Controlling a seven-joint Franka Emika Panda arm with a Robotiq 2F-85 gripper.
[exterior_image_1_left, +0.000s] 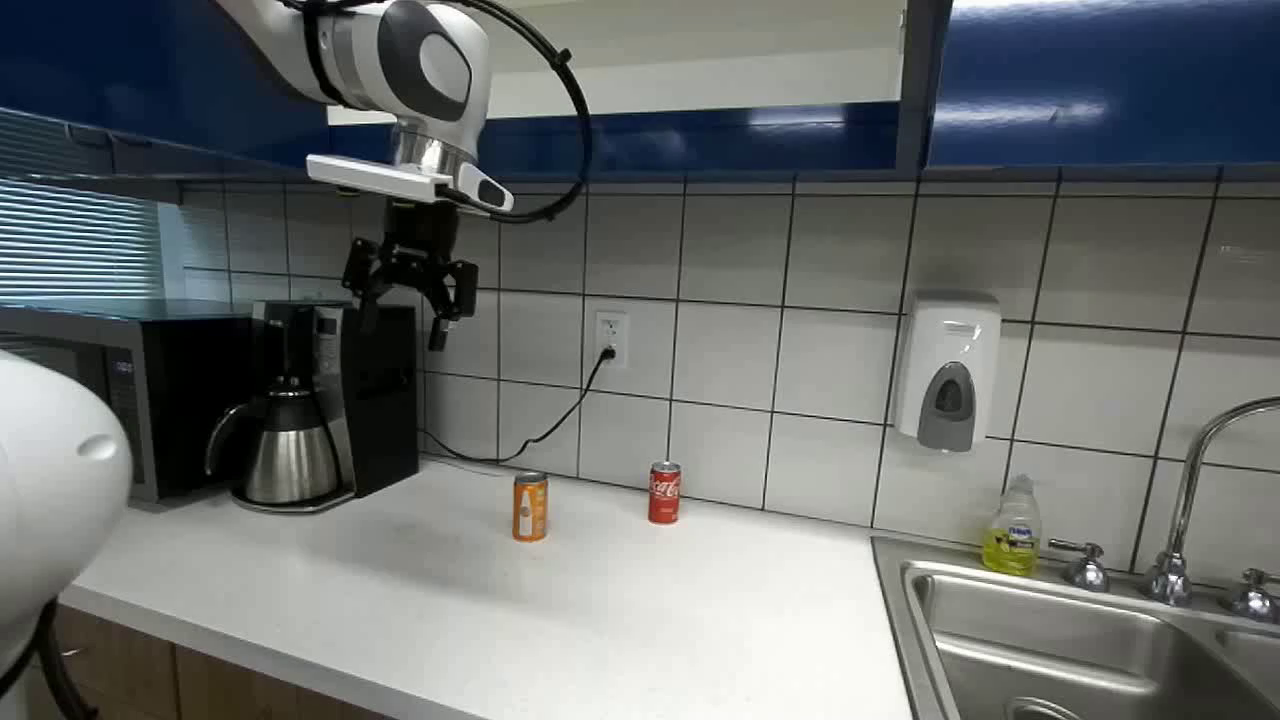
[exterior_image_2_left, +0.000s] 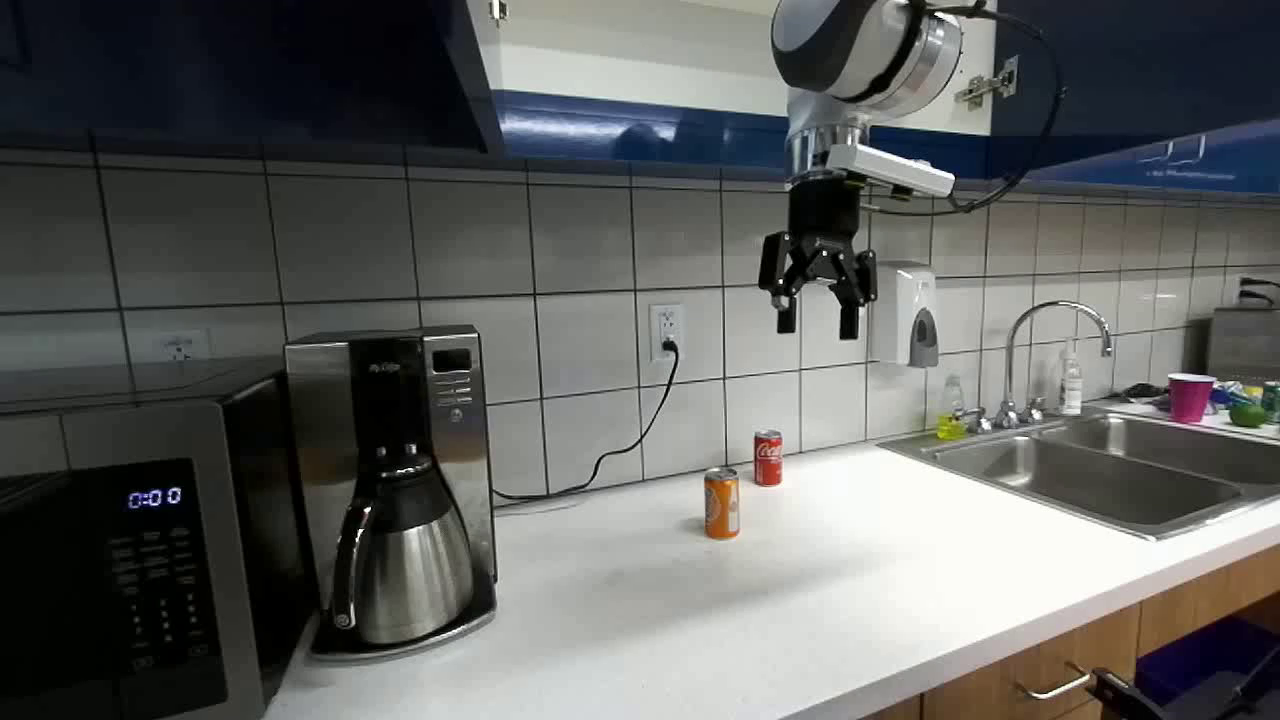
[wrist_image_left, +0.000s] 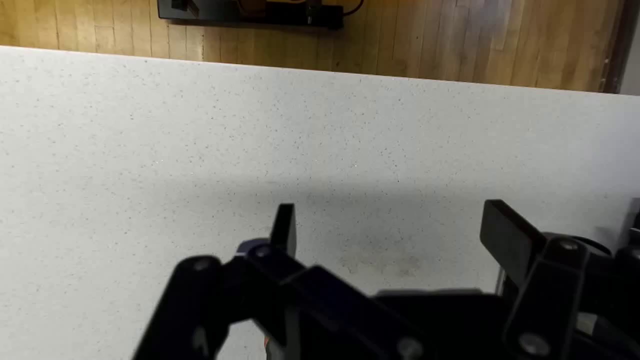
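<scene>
My gripper (exterior_image_1_left: 403, 326) hangs high over the counter (exterior_image_1_left: 672, 600), its fingers wide apart and empty. In the wrist view the two fingers (wrist_image_left: 510, 234) frame only bare speckled countertop. An orange can (exterior_image_1_left: 530, 506) stands upright on the counter, well below the gripper. Behind it, closer to the tiled wall, a red Coca-Cola can (exterior_image_1_left: 665, 493) also stands upright. From the other side, exterior view 2 shows the orange can (exterior_image_2_left: 721, 503) and the red can (exterior_image_2_left: 768, 458) a short distance apart, neither touched by the gripper (exterior_image_2_left: 818, 322).
A coffee maker with a steel carafe (exterior_image_2_left: 414, 564) stands beside a microwave (exterior_image_2_left: 156, 540). Its cord (exterior_image_2_left: 624, 446) runs to the wall outlet. On the opposite side are a sink (exterior_image_1_left: 1080, 648), a yellow soap bottle (exterior_image_1_left: 1014, 534) and a wall dispenser (exterior_image_1_left: 950, 372). The counter's front is clear.
</scene>
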